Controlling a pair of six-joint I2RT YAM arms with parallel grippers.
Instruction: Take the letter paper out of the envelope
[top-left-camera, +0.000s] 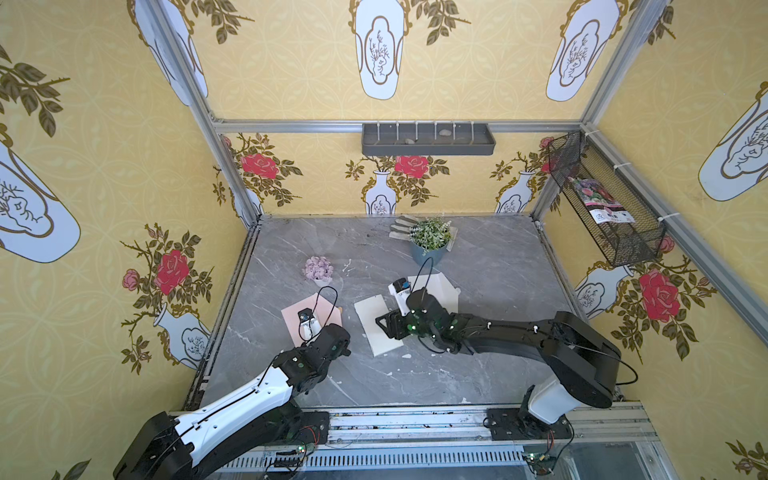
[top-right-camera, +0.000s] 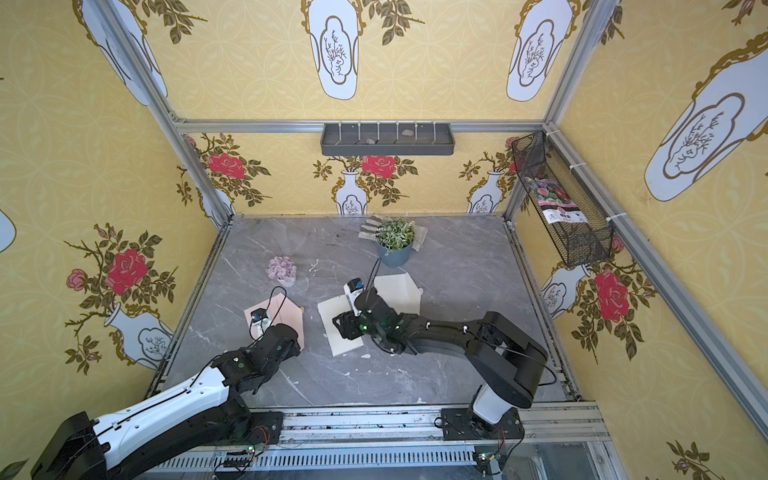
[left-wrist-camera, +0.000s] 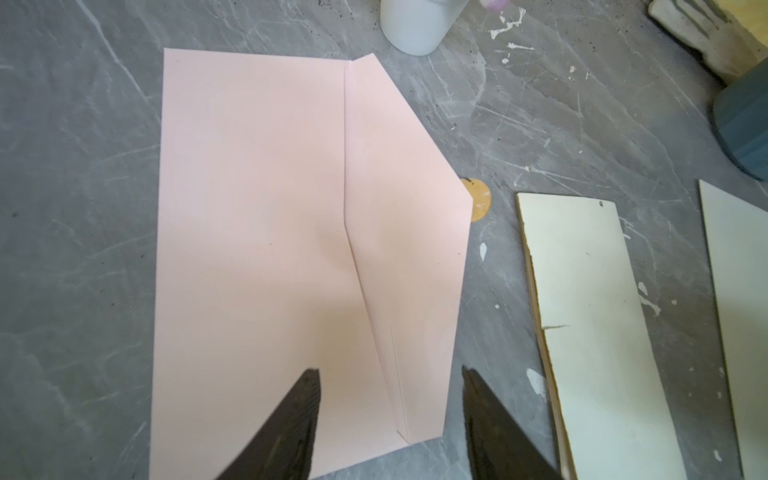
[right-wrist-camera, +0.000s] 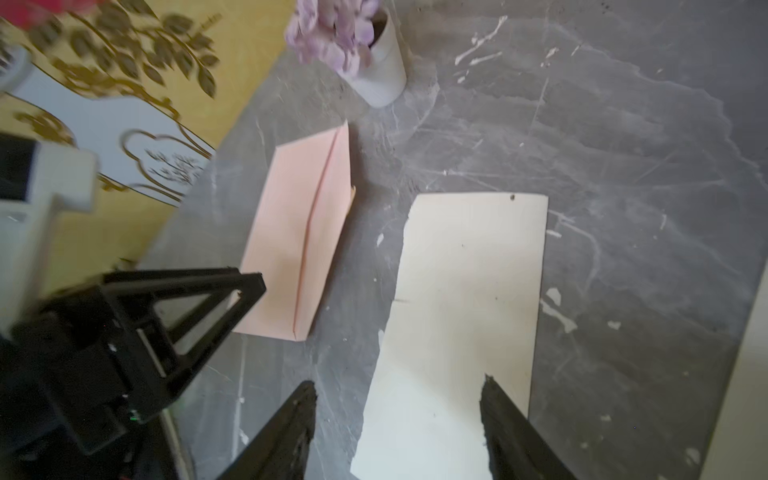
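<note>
A pink envelope lies flat with its flap along the right side, a small tan round piece at the flap's tip. My left gripper hangs open over its near part, nothing between the fingers. Beside it lies a cream paper with a worn, torn left edge; my right gripper is open above it, holding nothing. Another pale sheet lies at the right, partly hidden by the right arm in the top views. Whether anything is inside the envelope cannot be seen.
A purple flower in a white pot stands behind the envelope. A green plant in a blue pot stands at the back centre in front of a pale glove. A mesh basket hangs on the right wall. The table's back corners are clear.
</note>
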